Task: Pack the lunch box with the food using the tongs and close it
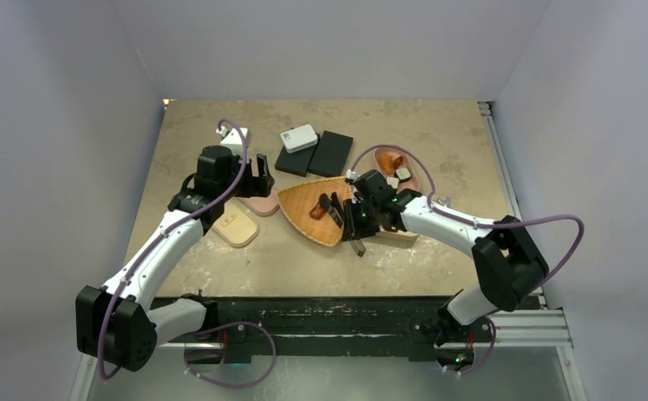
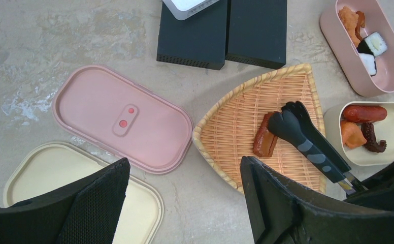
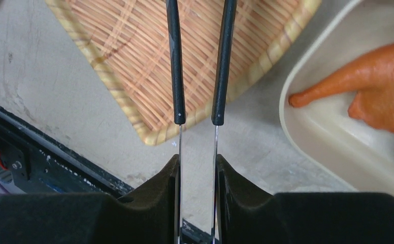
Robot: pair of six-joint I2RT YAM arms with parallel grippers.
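Observation:
Black-tipped tongs [image 2: 302,145] reach over the woven basket [image 2: 230,117], held by my right gripper, whose fingers press on the tongs' metal arms. In the right wrist view the two black tong arms [image 3: 178,81] run nearly parallel with a gap between them. A brown sausage piece [image 2: 264,140] lies in the basket with the tong tips over its right edge; whether they pinch it, I cannot tell. Left of the basket, my left gripper hovers open and empty over the pink lid [image 2: 159,119] and cream lid [image 2: 58,173].
A cream box [image 2: 357,157] with a red sausage and other foods stands right of the basket. Behind it is a pink box [image 2: 357,81] holding rice rolls and fried pieces. Black boxes [image 2: 256,30] and a white device [image 2: 190,4] sit at the back.

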